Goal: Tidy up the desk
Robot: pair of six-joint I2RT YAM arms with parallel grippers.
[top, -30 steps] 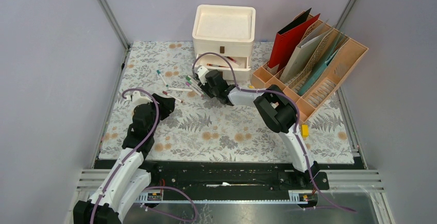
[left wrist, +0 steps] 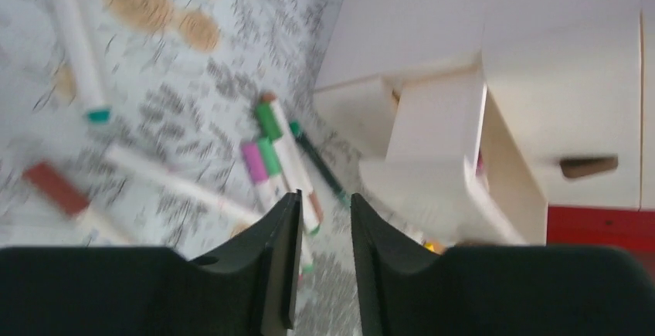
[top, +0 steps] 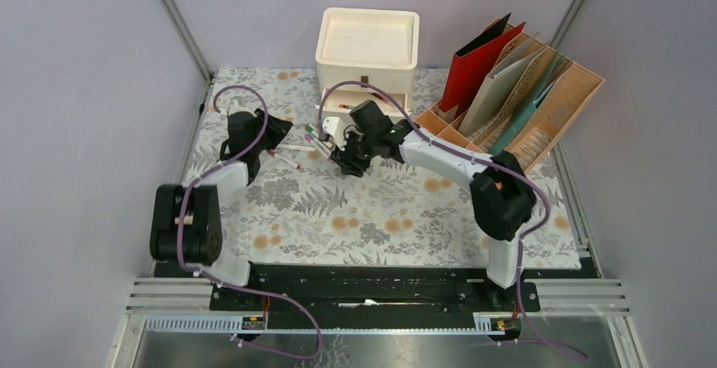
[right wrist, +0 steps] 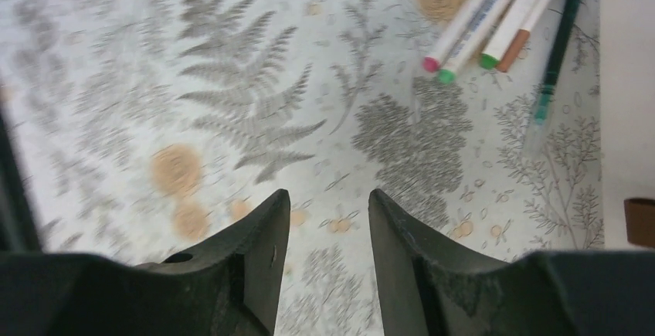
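Several pens lie loose on the patterned desk. A bundle of them shows in the left wrist view, with a dark green pen beside it. A white pen and a red-ended pen lie to the left of the bundle. Over the left side of the desk is my left gripper, its fingers parted with nothing held between them. My right gripper is over bare cloth near the bundle, fingers apart and empty. A teal-ended pen is hidden under the left arm from above.
At the back, a cream drawer unit has its lower drawer pulled out with pens inside. A tilted wooden file rack holding folders fills the right rear. The front middle of the desk is free.
My left gripper has moved up toward the back, covering the teal-ended pen. My right gripper has shifted slightly right and frontward, its arm swinging right over a yellow object.
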